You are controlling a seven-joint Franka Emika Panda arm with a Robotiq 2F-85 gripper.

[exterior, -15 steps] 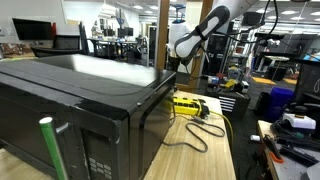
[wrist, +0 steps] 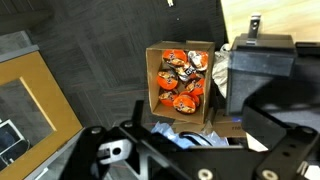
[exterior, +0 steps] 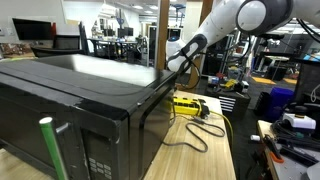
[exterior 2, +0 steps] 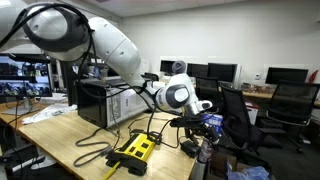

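Observation:
My gripper is open in the wrist view, its dark fingers spread at the bottom of the picture, with nothing held between them. A black, box-like object (wrist: 262,75) lies at the edge of the wooden table, close by the right finger. Seen from exterior view 2, the gripper (exterior 2: 203,126) hangs over the table's right end, above a small dark object (exterior 2: 190,147). Exterior view 1 shows the arm (exterior: 205,42) reaching in from the upper right; its fingers are too small there to make out.
Below the table edge stands a cardboard box (wrist: 181,84) of orange packets. A yellow-and-black tool (exterior 2: 135,150) with cables lies on the table. The black oven-like box (exterior: 90,105) fills much of exterior view 1. Office chairs (exterior 2: 250,125) stand beyond the table.
The arm has swung lower and stretched out from the upper right in exterior view 1. Its white lower part has shifted left and tilted. The table items have stayed put.

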